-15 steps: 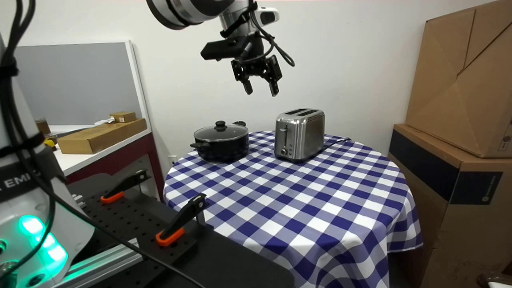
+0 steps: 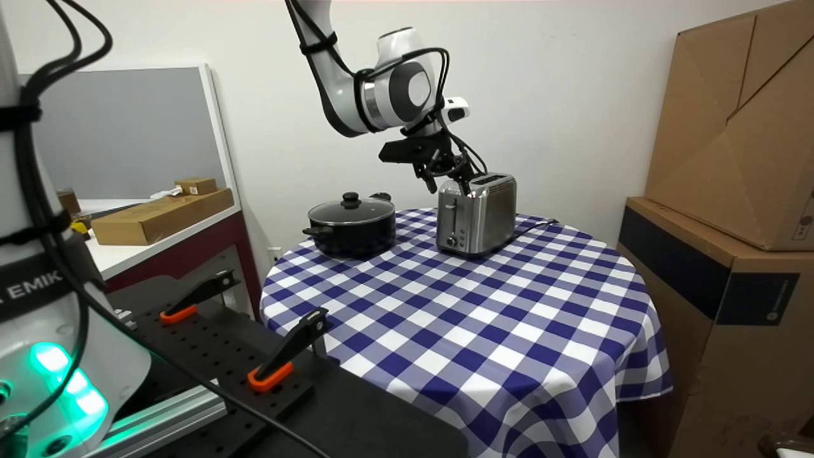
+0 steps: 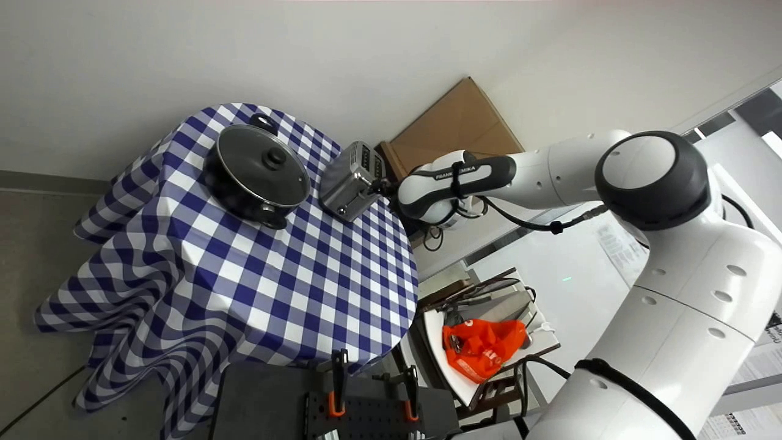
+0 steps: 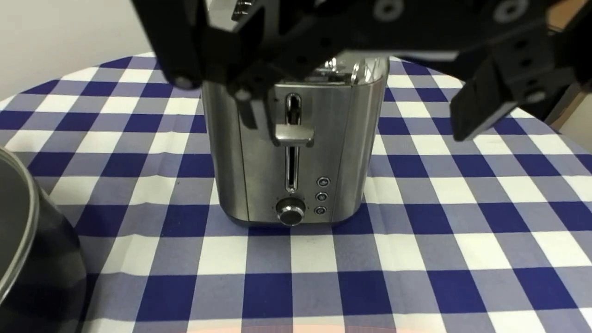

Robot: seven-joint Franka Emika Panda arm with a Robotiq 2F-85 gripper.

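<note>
A silver toaster [image 2: 494, 217] stands upright on the checked tablecloth [image 2: 488, 324]. In the wrist view, its front face [image 4: 324, 144] points toward me, with the lever [image 4: 294, 133] high in its slot and a knob [image 4: 291, 211] low down. My gripper [image 2: 448, 186] is open by the toaster's top front edge. The wrist view has one dark finger [image 4: 256, 108] overlapping the toaster's left front, while the other finger [image 4: 478, 105] is out to the right. Nothing shows held between them. Contact with the toaster is hard to judge.
Left of the toaster sits a black pot [image 2: 355, 235] with a glass lid [image 3: 256, 157]. The table's front and right are clear. Large cardboard boxes [image 2: 732, 137] rise beyond the right edge. Black clamps [image 2: 301, 340] are mounted on the dark base near me.
My gripper has come down and to the right, from well above the table to the toaster's top front. The toaster and pot have not moved.
</note>
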